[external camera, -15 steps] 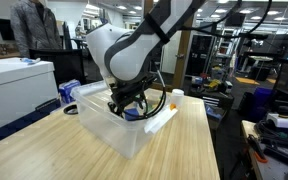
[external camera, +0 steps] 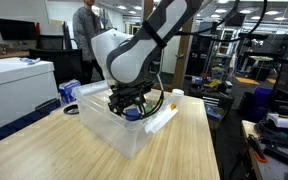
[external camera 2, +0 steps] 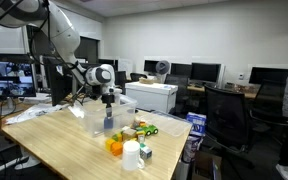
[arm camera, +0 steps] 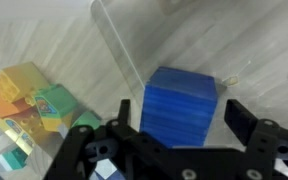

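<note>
A blue block-like object (arm camera: 179, 105) lies on the floor of a clear plastic bin (external camera: 106, 128). In the wrist view it sits between my open gripper's (arm camera: 180, 112) two black fingers, one on either side, with a small gap showing beside the tips. From exterior view 1, the gripper (external camera: 130, 102) is down at the bin's opening, just above the blue object (external camera: 132, 115). Exterior view 2 shows the gripper (external camera 2: 108, 98) over the same bin (external camera 2: 92, 122), with the blue object (external camera 2: 108, 123) visible through the wall.
Outside the bin wall lie several colourful blocks (arm camera: 22, 85). Exterior view 2 shows a white cup (external camera 2: 131, 156) and a green toy (external camera 2: 149, 130) near them. The wooden table (external camera: 39, 150) is bare at the front left.
The arm has shifted slightly downward in exterior view 1, and the gripper is still at the bin. The bin has stayed in place.
</note>
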